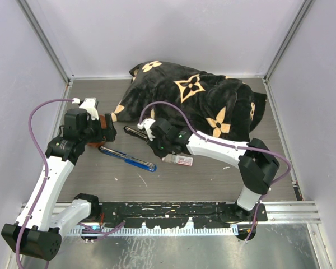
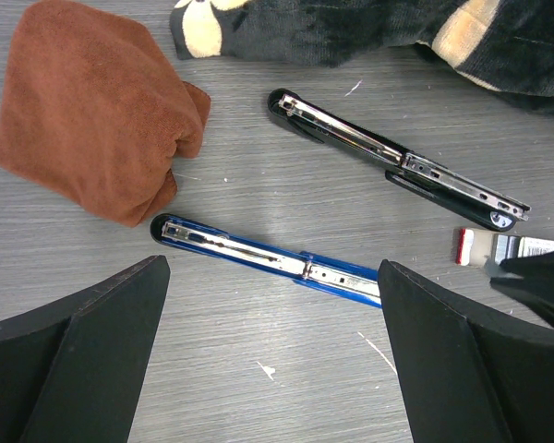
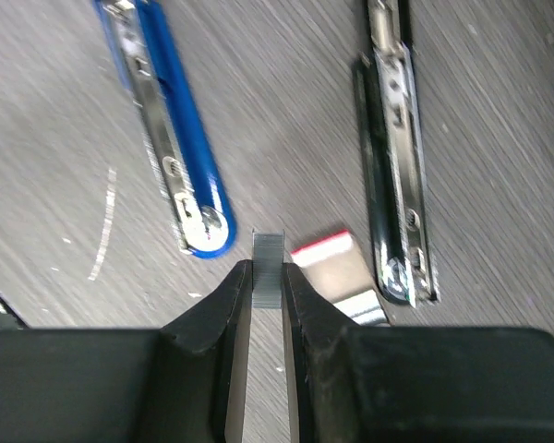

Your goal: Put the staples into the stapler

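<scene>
A blue stapler (image 2: 245, 253) lies opened flat on the table, and a black stapler (image 2: 388, 152), opened likewise, lies farther back. In the right wrist view a short grey strip of staples (image 3: 268, 268) shows between the fingertips of my right gripper, which is closed around it above the table. Just beyond those tips is the staple box (image 3: 337, 268), white with a red end. My left gripper hangs open over the blue stapler's side of the table, with nothing between its fingers. The right fingers hide part of the box.
A brown cloth (image 2: 97, 111) lies at the left under my left gripper. A dark blanket with tan flowers (image 1: 182, 95) covers the back of the table. Small white scraps (image 2: 268, 370) lie near the front. The table's front middle is otherwise free.
</scene>
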